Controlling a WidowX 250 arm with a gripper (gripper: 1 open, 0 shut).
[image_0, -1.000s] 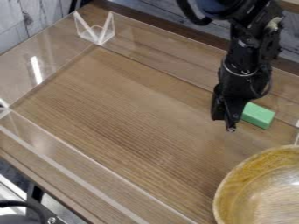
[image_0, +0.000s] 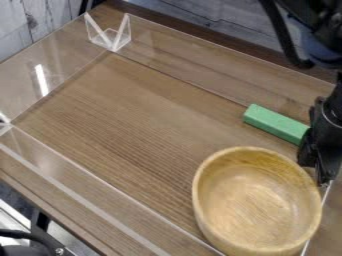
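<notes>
A green rectangular block (image_0: 275, 123) lies on the wooden board toward the right. Just right of it, at the frame's edge, is my black gripper (image_0: 315, 150), largely out of view, so its fingers and finger state are unclear. Below the block stands a round yellow bowl (image_0: 257, 205), empty, near the gripper.
The wooden board (image_0: 120, 135) is bare across the left and middle. Clear plastic brackets (image_0: 110, 32) stand at the back left. A dark cable or part sits beyond the lower left edge.
My gripper has moved right toward the frame's edge. The bowl has shifted left and up, and the green block lies where it was, its left end now uncovered.
</notes>
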